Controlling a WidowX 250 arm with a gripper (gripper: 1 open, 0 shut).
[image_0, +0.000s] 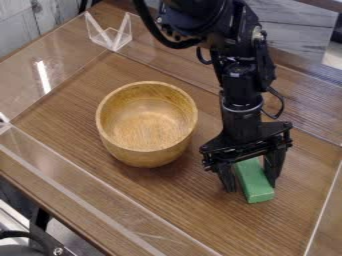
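My black gripper (249, 170) reaches down from the top of the camera view, its fingers low around a green block (255, 205) on the wooden table at the right. The fingers straddle the block's far part, and whether they grip it is hidden by the gripper's body. A round light-wood bowl (146, 121) sits to the left of the gripper.
A clear angular plastic object (110, 30) stands at the back left. The wooden table (120, 200) has free room left of the bowl and in the front middle. The table's edge runs along the lower left.
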